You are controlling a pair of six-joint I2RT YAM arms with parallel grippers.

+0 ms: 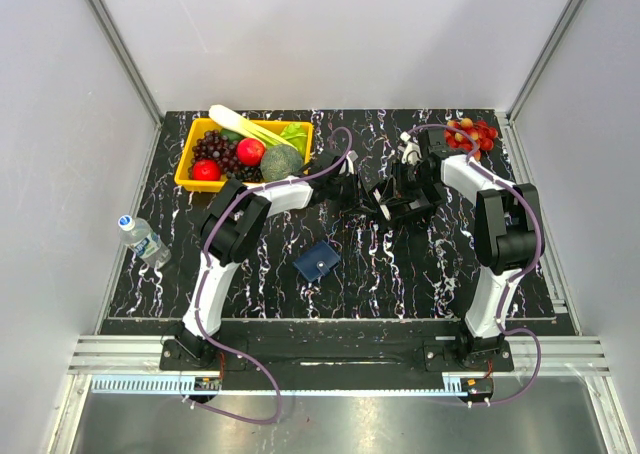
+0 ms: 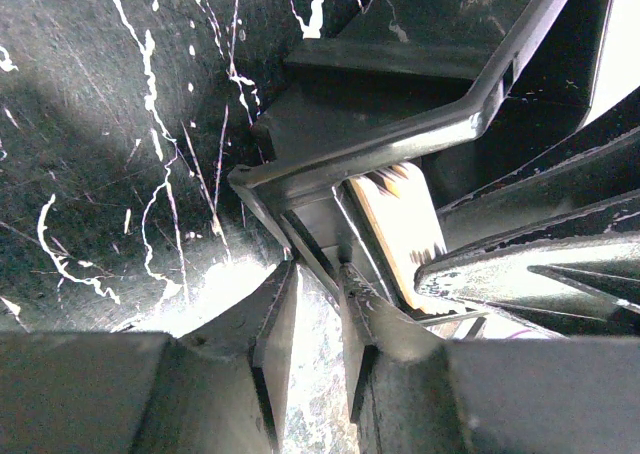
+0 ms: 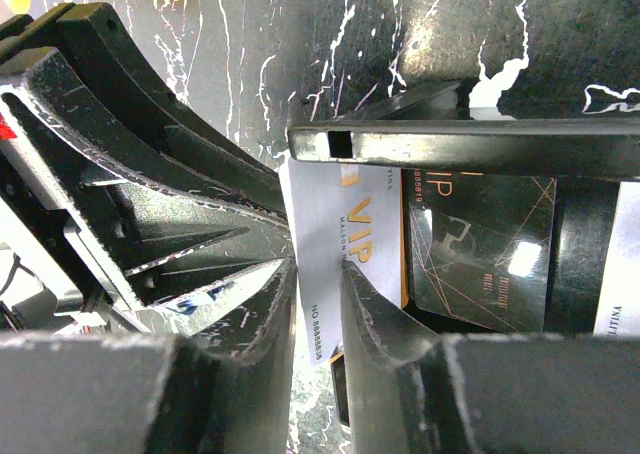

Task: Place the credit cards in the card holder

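Observation:
The black card holder lies at the middle right of the table, with both grippers at it. In the left wrist view my left gripper is shut on the holder's edge, and a white card shows inside. In the right wrist view a white VIP card sits at the holder's left end, with the fingertips of my right gripper around its lower part; whether they press on it I cannot tell. A black card lies beside it in the holder, and another white card at the right.
A yellow basket of fruit and vegetables stands at the back left. Red fruit lies at the back right, a water bottle at the left, and a blue pouch on the open front middle.

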